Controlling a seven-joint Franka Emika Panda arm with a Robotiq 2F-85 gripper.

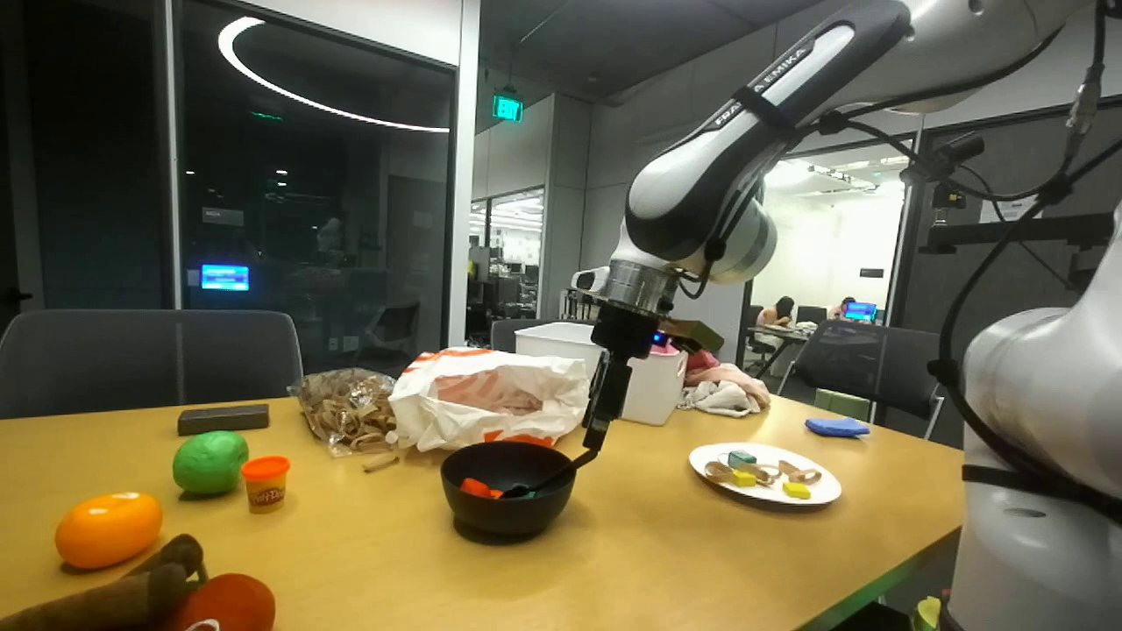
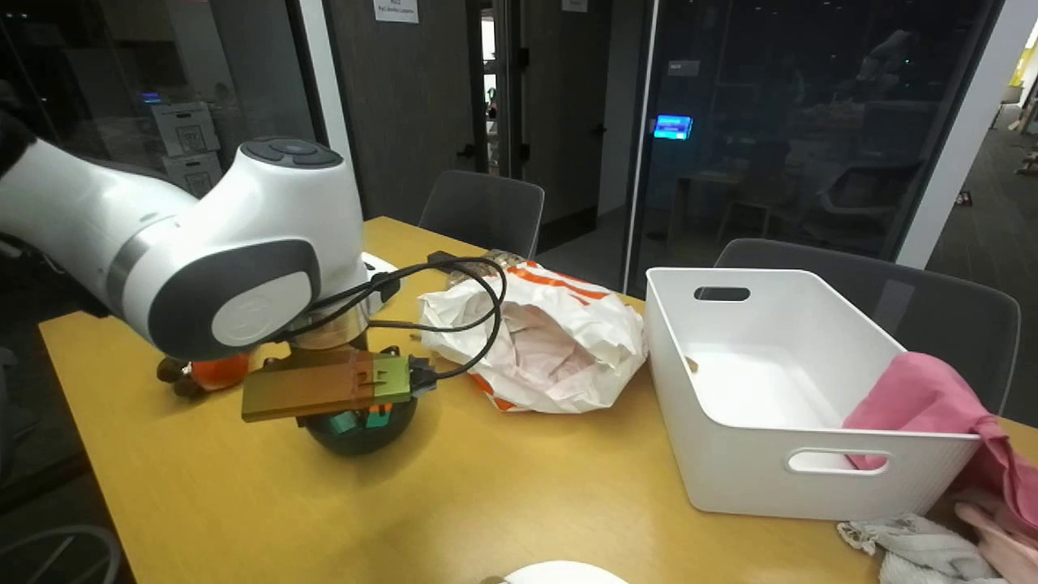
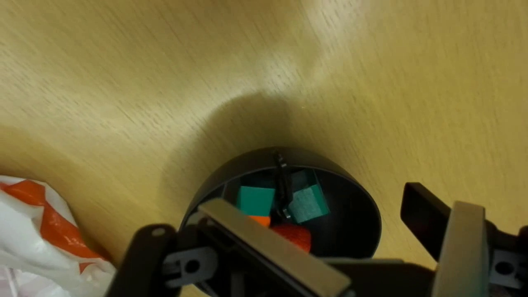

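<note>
A black bowl stands on the table, holding green and red-orange pieces; in the wrist view two teal blocks and a red piece show inside it. A black spoon-like utensil leans in the bowl, its handle over the rim. My gripper points down at the bowl's right side, its tips at the handle's end in exterior view 1. The wrist view shows the fingers wide apart, one over the bowl, with nothing gripped. The camera mount hides the fingers in exterior view 2.
A white plastic bag and a white bin stand behind the bowl. To the right is a white plate with small blocks. Toy fruit and a Play-Doh tub sit at the left. Table around the bowl's front is clear.
</note>
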